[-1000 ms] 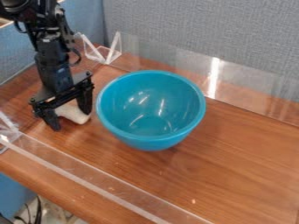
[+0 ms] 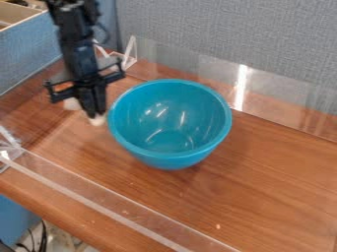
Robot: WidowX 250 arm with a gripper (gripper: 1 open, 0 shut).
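Note:
My black gripper (image 2: 93, 98) hangs above the wooden table, left of the teal bowl (image 2: 168, 124), and is blurred. Its fingers appear shut. A pale, whitish item (image 2: 95, 118) shows low behind or beneath the fingers, partly hidden by the gripper; I cannot tell whether it is held. The bowl is upright, and I see nothing inside it.
The wooden table (image 2: 257, 182) is clear to the right and front of the bowl. A grey padded wall (image 2: 237, 39) with a clear strip stands behind. White brackets sit at the left edge, and cables hang below the table's front left.
My gripper has risen and shifted slightly right, toward the bowl's left rim, from low on the table. The bowl has not moved.

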